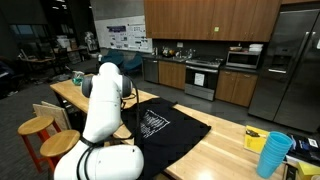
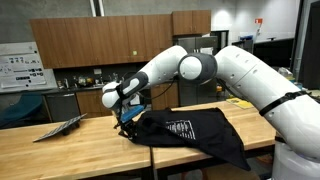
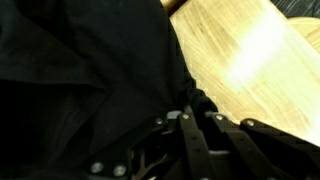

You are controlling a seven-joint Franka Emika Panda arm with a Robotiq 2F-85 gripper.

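A black cloth, seemingly a shirt with white lettering (image 1: 153, 122), is spread over the wooden table. My gripper (image 2: 124, 126) is down at the cloth's far-left end in exterior view 2, where the fabric (image 2: 160, 125) bunches and rises in folds. In the wrist view, the gripper is shut on the black cloth (image 3: 130, 70), whose gathered edge runs into the fingers. The fingertips are largely hidden by the dark fabric. Elsewhere, the cloth lies mostly flat with some wrinkles.
Blue cups (image 1: 273, 154) stand at the table's right end, beside a yellow item (image 1: 256, 138). A dark flat object (image 2: 72, 124) rests on the left in exterior view 2. Bare wood (image 2: 60, 155) lies left of the cloth. Stools (image 1: 38, 124) stand beside the table.
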